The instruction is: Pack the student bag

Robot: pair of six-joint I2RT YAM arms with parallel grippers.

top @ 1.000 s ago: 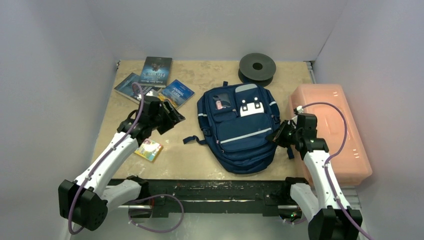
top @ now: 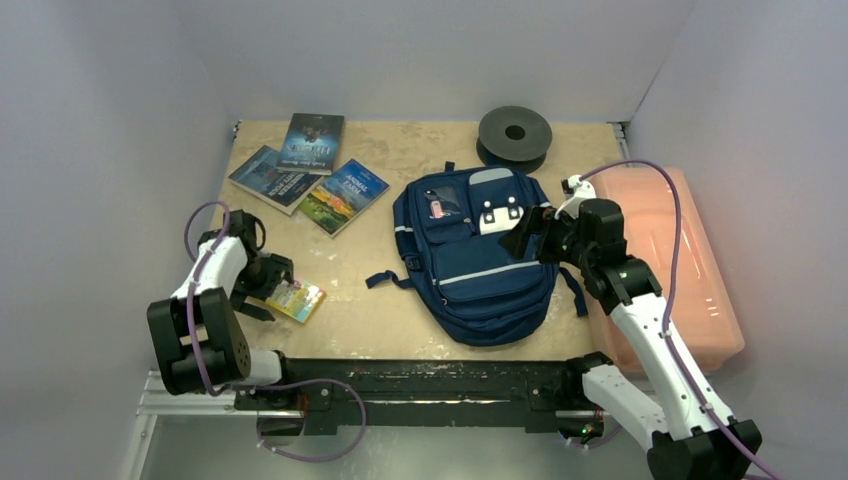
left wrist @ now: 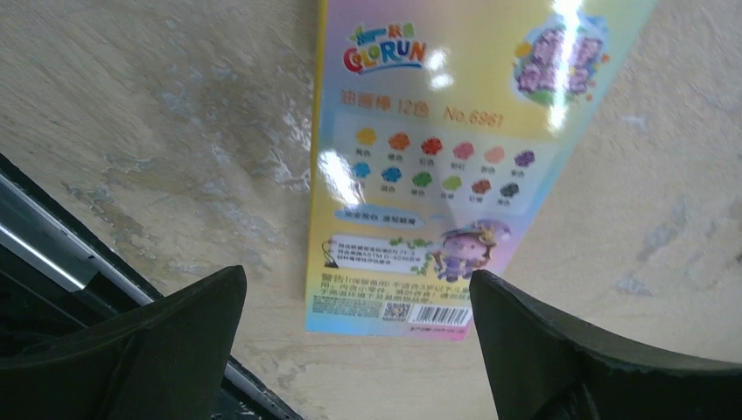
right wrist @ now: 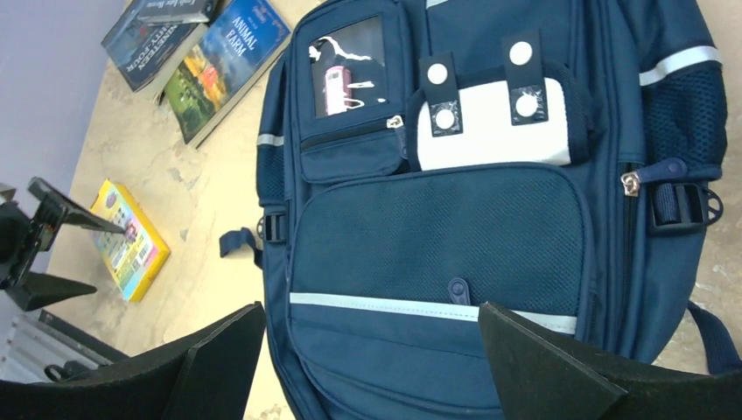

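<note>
A navy student bag (top: 480, 270) lies flat with its front pockets up; the visible zippers look closed. Over the bag's right side is my right gripper (top: 525, 233), open and empty. Below its fingers (right wrist: 210, 363) stretches the large front pocket (right wrist: 437, 245). At the left front of the table lies a yellow crayon box (top: 297, 300). My left gripper stands open over that box, its fingers on both sides of the box's near end, with bare gaps showing. Farther back are three books: a dark one (top: 311, 143), a blue one (top: 268, 180) and Animal Farm (top: 345, 195).
A dark grey spool (top: 514, 135) stands behind the bag. An orange translucent bin (top: 690, 270) fills the right side. Walls close in the left and back. Bare table (top: 370, 320) lies between crayon box and bag.
My left gripper has swung left and toward the front, from near the books to the crayon box. The right gripper has moved left and back over the bag.
</note>
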